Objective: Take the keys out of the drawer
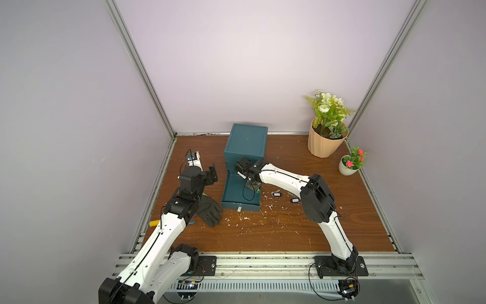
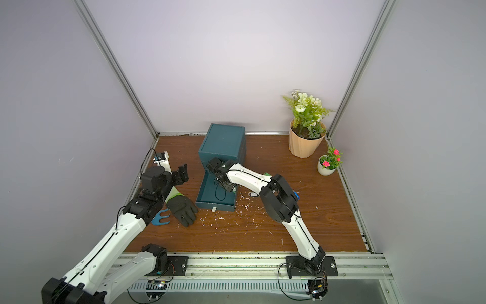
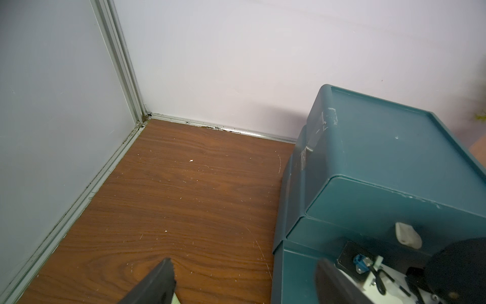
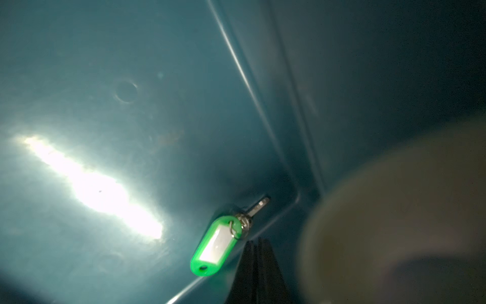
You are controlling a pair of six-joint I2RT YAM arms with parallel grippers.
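A teal cabinet (image 1: 246,136) stands with its bottom drawer (image 1: 235,205) pulled out. In the right wrist view a key with a green-framed white tag (image 4: 216,245) lies on the drawer floor near a corner. My right gripper reaches into the drawer beside the tag, fingertips shut with nothing seen between them. My left gripper is open, above the table left of the cabinet, its blurred fingertips wide apart.
A dark glove (image 1: 208,210) lies left of the drawer, small dark objects (image 1: 277,194) and scraps to its right. Two potted plants (image 1: 322,147) stand back right. Table space is clear behind the left gripper.
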